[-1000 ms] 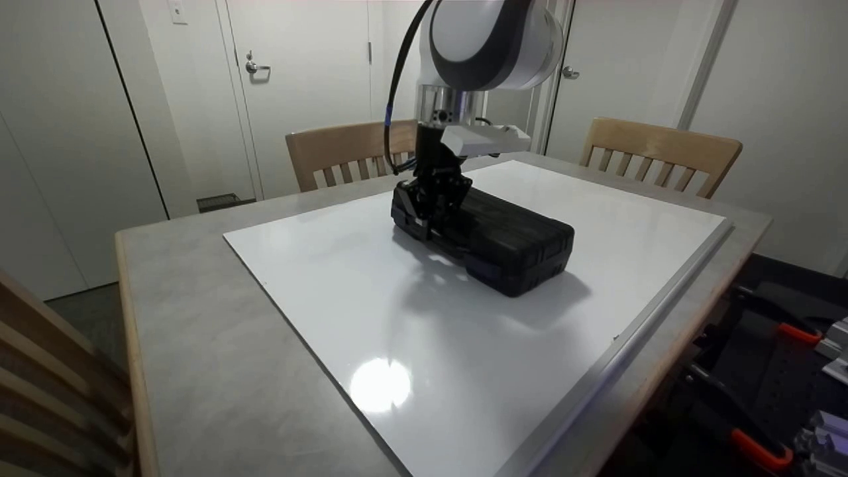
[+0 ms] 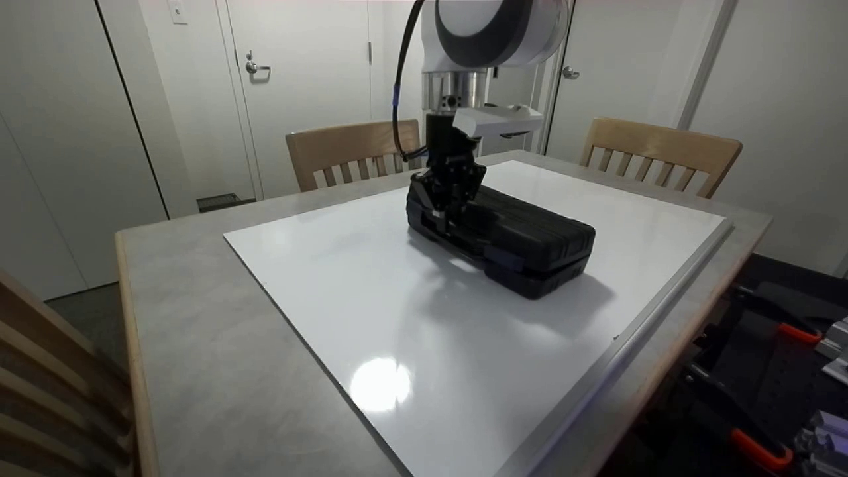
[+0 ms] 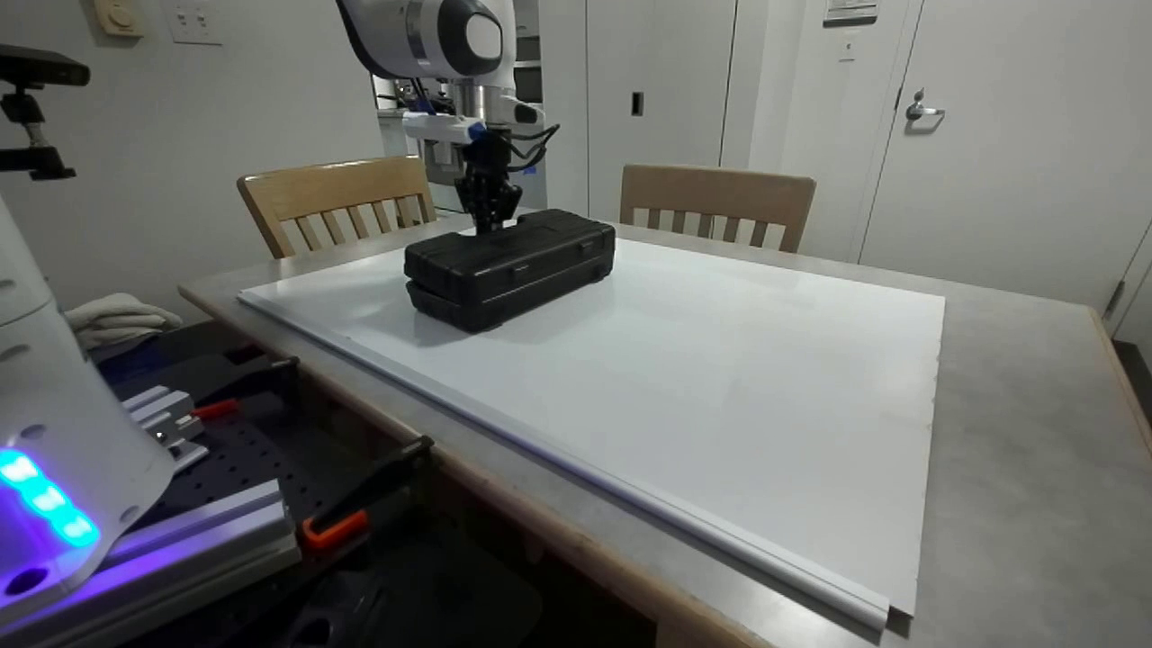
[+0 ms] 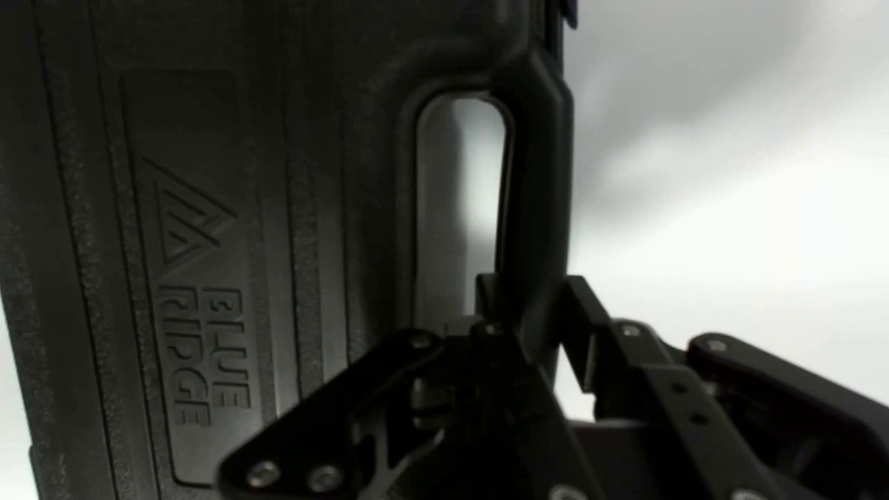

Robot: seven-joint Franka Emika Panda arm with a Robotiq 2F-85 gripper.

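A black hard-shell case lies flat on the white board, with raised "BLUE RIDGE" lettering on its lid in the wrist view. Along one long side runs its handle, with a slot between handle and body. My gripper is shut on that handle, one finger in the slot and the other on the outer side. In exterior view 2 the case shows its two hinges, and its lid looks slightly parted from the base at the near end. The gripper's fingertips are hidden there behind the case.
The board covers most of the table, and a wide stretch of it is clear in exterior view 2. A raised metal rail edges one side. Wooden chairs stand close around the table.
In exterior view 1, the arm, gripper and case have shifted to the right. The gripper has risen a little, and a gap between the case's lid and base now shows at the near end.
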